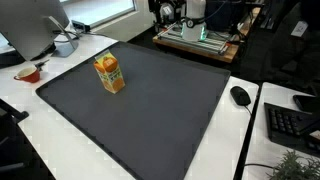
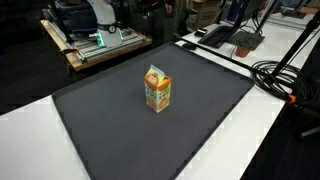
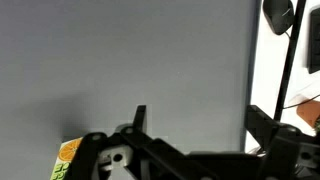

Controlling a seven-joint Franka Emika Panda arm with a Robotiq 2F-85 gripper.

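A small orange carton (image 1: 109, 76) with a pale top stands upright on the dark grey mat (image 1: 150, 125), left of its middle in exterior view 1. Exterior view 2 has the same carton (image 2: 158, 92) near the mat's centre. Only part of the carton (image 3: 67, 157) shows at the lower left of the wrist view, outside the fingers. My gripper is open over bare mat, its dark fingers wide apart with nothing between them. Neither exterior view shows the gripper clearly.
A red cup (image 1: 29, 74) is on the white table left of the mat. A black mouse (image 1: 240, 96) and keyboard (image 1: 292, 124) lie to the right. Coiled black cables (image 2: 280, 80) sit at the table's side. Most of the mat is clear.
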